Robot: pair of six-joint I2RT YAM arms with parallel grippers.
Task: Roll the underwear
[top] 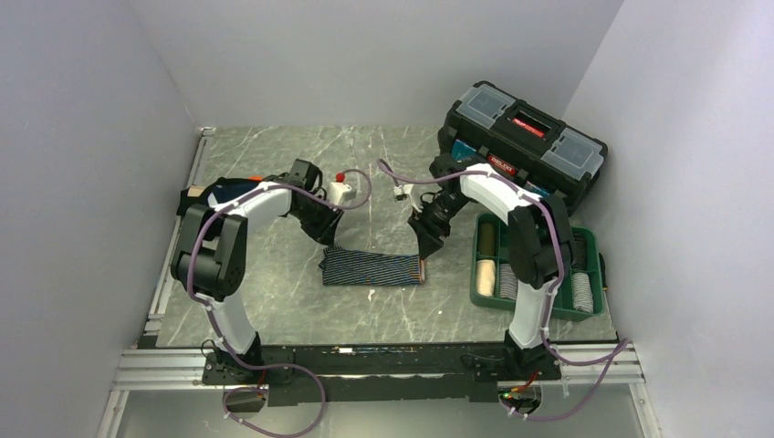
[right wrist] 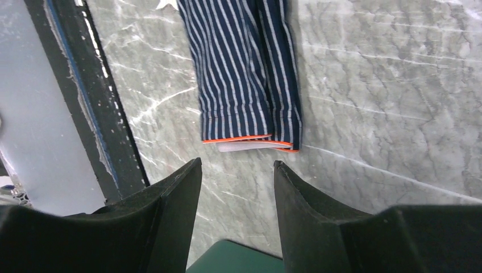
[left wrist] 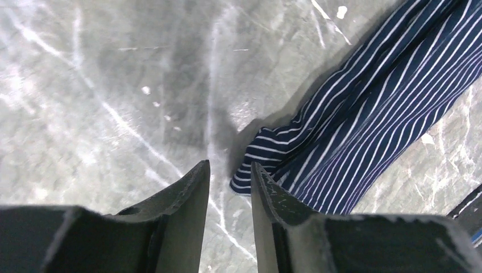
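Observation:
Dark navy underwear with thin white stripes (top: 370, 268) lies flat on the marbled table, folded into a long strip. Its right end shows an orange-edged hem (right wrist: 239, 138) with a pale lining in the right wrist view. At the other end, a crumpled corner (left wrist: 258, 159) sticks out just beyond the fingertips of my left gripper. That gripper is partly open, with nothing held between its fingers. My right gripper is open too, close to the hemmed end and apart from it, its gap empty.
A green divided box (top: 538, 308) with rolled garments stands at the right. Behind it is a black toolbox (top: 525, 123). A pile of dark cloth (top: 224, 190) lies at the back left. The table in front of the underwear is clear.

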